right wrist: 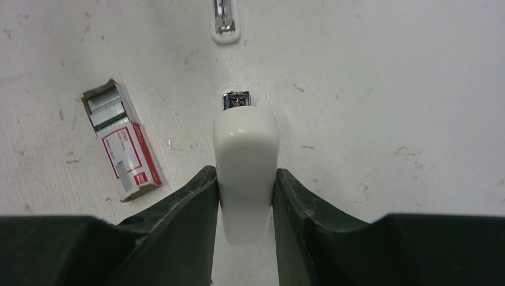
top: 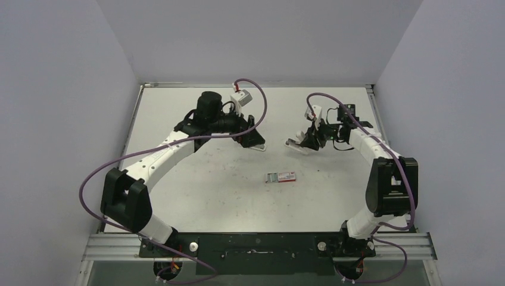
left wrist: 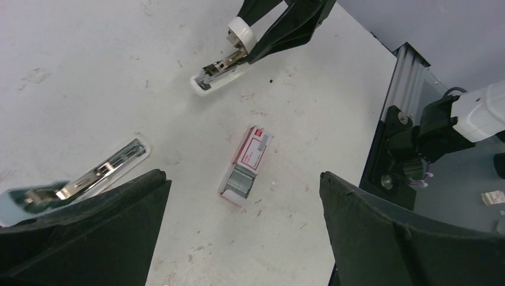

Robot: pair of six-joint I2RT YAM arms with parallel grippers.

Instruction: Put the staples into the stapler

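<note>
My left gripper (top: 250,137) is open, poised above a second stapler with a pale blue end (left wrist: 24,205), which lies at lower left in the left wrist view. My right gripper grips the white end of an opened stapler (right wrist: 244,143); its metal channel points toward the table's centre. The staples box (top: 280,177), red and white, lies between and below the two staplers in the top view, with strips of staples (right wrist: 106,107) showing in its open end.
The table (top: 208,202) is bare around these items, especially at the front. Grey walls border the sides and back. A dark rail runs along the front edge.
</note>
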